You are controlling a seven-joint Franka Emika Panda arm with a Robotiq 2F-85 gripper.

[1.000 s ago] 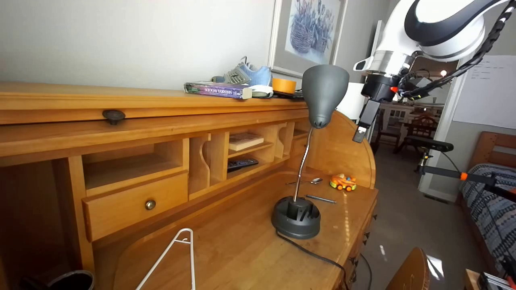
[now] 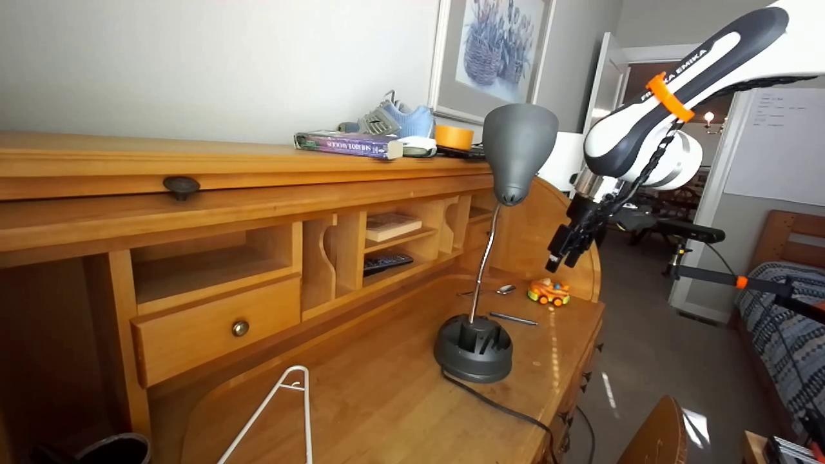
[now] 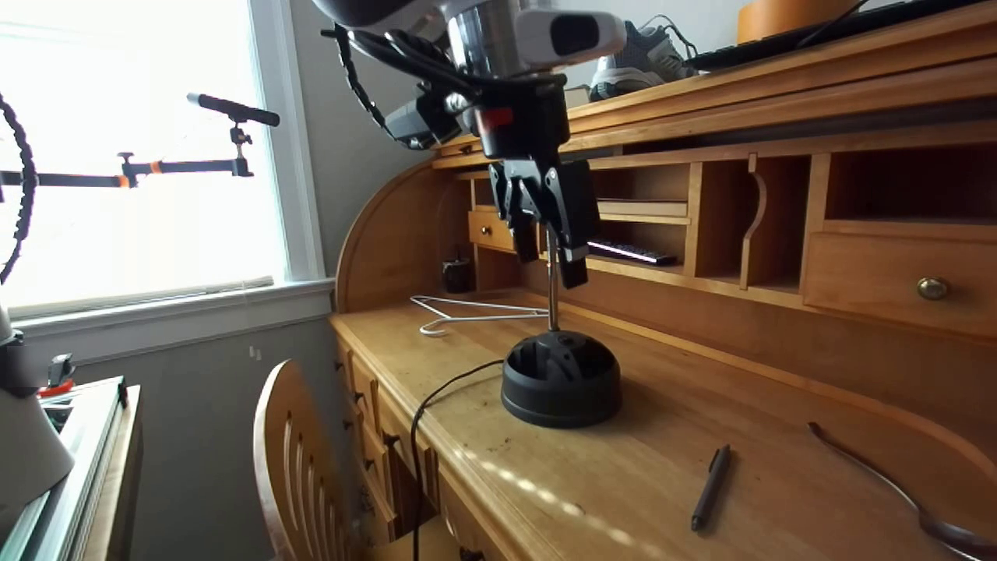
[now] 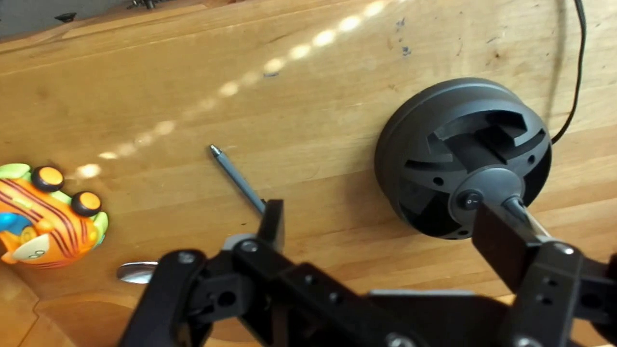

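Note:
My gripper (image 2: 562, 259) hangs open over the right end of the desk, empty between its fingers. In the wrist view its two fingers (image 4: 273, 226) are spread wide above the wood. A grey pen (image 4: 238, 180) lies below and beyond the left finger. To the right is the round dark base of a desk lamp (image 4: 419, 139), partly behind the right finger. The lamp stands upright, its grey shade (image 2: 519, 143) on a bent metal stem. An orange toy car (image 4: 55, 222) sits at the far left, near a spoon (image 4: 136, 272) partly hidden by the gripper.
A white hanger (image 3: 481, 318) lies at the desk's other end. The lamp's cord (image 3: 413, 439) drops over the front edge, near a wooden chair (image 3: 280, 449). Cubbyholes line the back; a shoe (image 2: 402, 120) and a book (image 2: 348, 144) rest on top.
In exterior view 1 the arm has come down, and the gripper has turned and sits lower and slightly left. The lamp, pen, spoon and toy car have stayed put.

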